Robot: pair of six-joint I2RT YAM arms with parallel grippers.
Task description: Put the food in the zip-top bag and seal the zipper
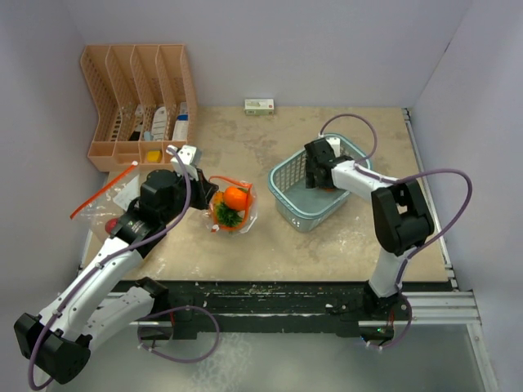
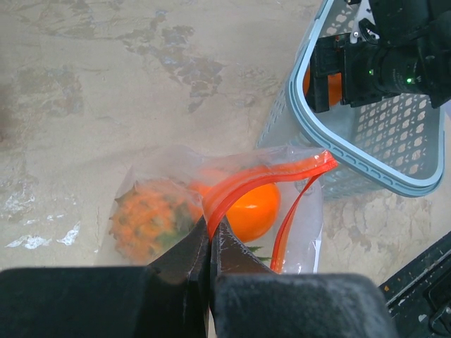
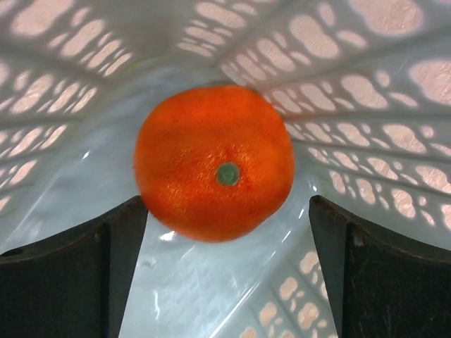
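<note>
A clear zip top bag (image 1: 253, 214) with an orange zipper stands open-mouthed on the table, an orange fruit (image 1: 236, 198) and a pineapple-like piece with green leaves (image 1: 228, 215) inside. My left gripper is shut on the bag's zipper edge (image 2: 232, 189). Inside the blue-green basket (image 1: 285, 200) lies another orange fruit (image 3: 215, 162) with a small green stem spot. My right gripper reaches down into that basket, open, its fingers on either side of the fruit with a gap at the right. From above, the right arm mostly hides this fruit.
A second zip bag (image 1: 106, 196) with food lies at the left, partly behind the left arm. A tan divided organizer (image 1: 114, 149) stands at the back left, a small box (image 1: 259, 106) at the back. Front table space is clear.
</note>
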